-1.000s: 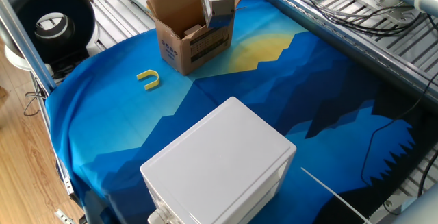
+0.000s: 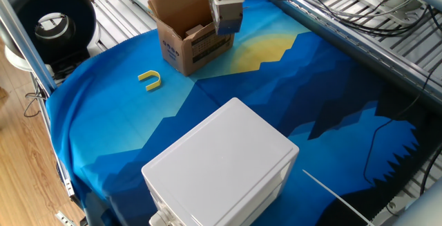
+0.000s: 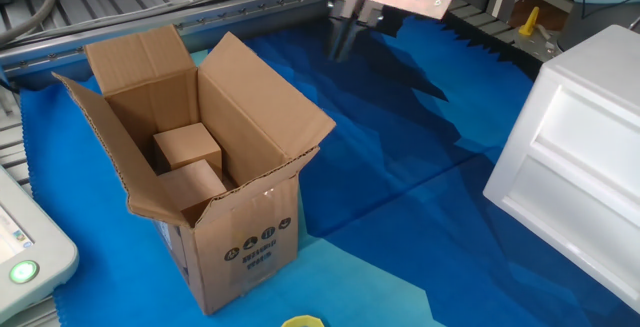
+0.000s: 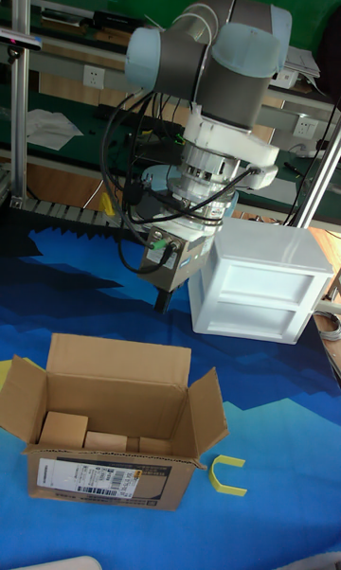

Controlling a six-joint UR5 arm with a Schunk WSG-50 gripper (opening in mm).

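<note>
My gripper (image 3: 343, 47) hangs above the blue cloth, apart from the open cardboard box (image 3: 245, 252), in exterior view 2. Its dark fingers (image 3: 370, 14) are blurred there, and I cannot tell whether they are open or shut. In exterior view 3 the gripper (image 4: 162, 306) points down between the box and the white drawer unit (image 4: 264, 279). Inside the box lie plain brown blocks, including a farther block (image 3: 188, 145) and a nearer block (image 3: 192, 185). A yellow U-shaped piece (image 2: 151, 81) rests on the cloth beside the box.
The box flaps (image 3: 265, 97) stand up and outward. The drawer unit's top (image 2: 224, 153) is bare. A thin white rod (image 2: 336, 195) lies near the drawer unit. Between box and drawers, the cloth (image 2: 214, 95) is mostly clear. A teach pendant (image 3: 25, 252) stands at the table side.
In exterior view 1 my gripper has shifted slightly to the right and lower. The box, the yellow piece and the drawer unit have stayed where they were.
</note>
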